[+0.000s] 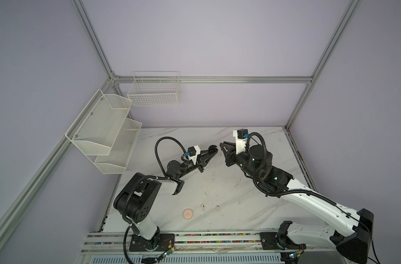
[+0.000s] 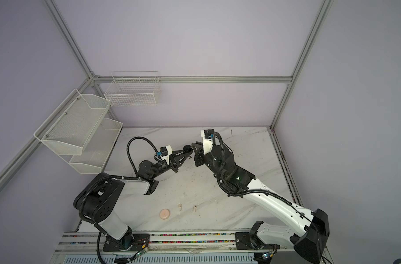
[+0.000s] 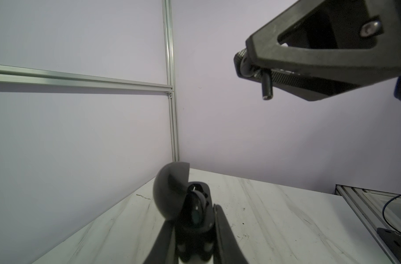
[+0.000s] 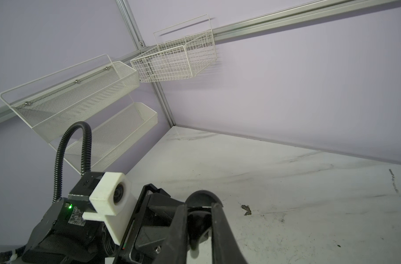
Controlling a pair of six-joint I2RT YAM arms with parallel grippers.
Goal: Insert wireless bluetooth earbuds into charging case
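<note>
A black charging case point(image 3: 170, 189) with its rounded lid raised is clamped in my left gripper, which is shut on it. Something dark and round shows inside the case; whether it is an earbud is unclear. Facing it from the right, my right gripper point(image 1: 223, 148) is shut on a black earbud, whose stem point(image 3: 267, 84) points down below the fingertips in the left wrist view. Earbud and case are apart, the earbud higher and to the right there. In the right wrist view the case point(image 4: 203, 198) appears just beyond the right fingers point(image 4: 178, 231).
A round pinkish case point(image 1: 188, 213) and two small beige pieces point(image 1: 203, 206), possibly earbuds, lie on the front of the marble table point(image 1: 244, 215). Wire baskets point(image 1: 154, 92) hang on the back and left walls. The table below the grippers is clear.
</note>
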